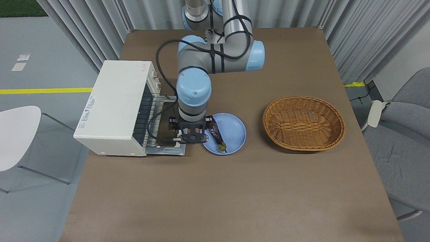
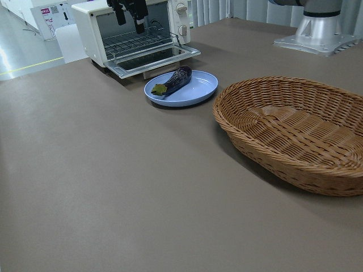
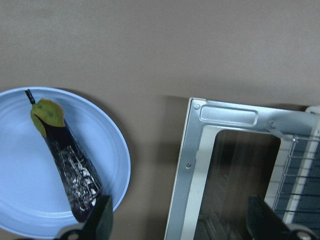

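A white toaster oven [image 1: 109, 107] stands on the left with its door [image 3: 191, 165] lowered flat and its wire rack [image 2: 136, 41] showing. An eggplant [image 3: 72, 165] with a green cap lies on a blue plate [image 3: 25, 180] beside the door. My gripper [image 2: 127, 20] hangs in the air in front of the oven, above the door; in the wrist view its two fingers are apart at the bottom edge, open with nothing between them.
A wicker basket [image 1: 303, 123] stands empty to the right of the plate. The front of the brown table [image 1: 242, 193] is clear, and chairs flank it on both sides.
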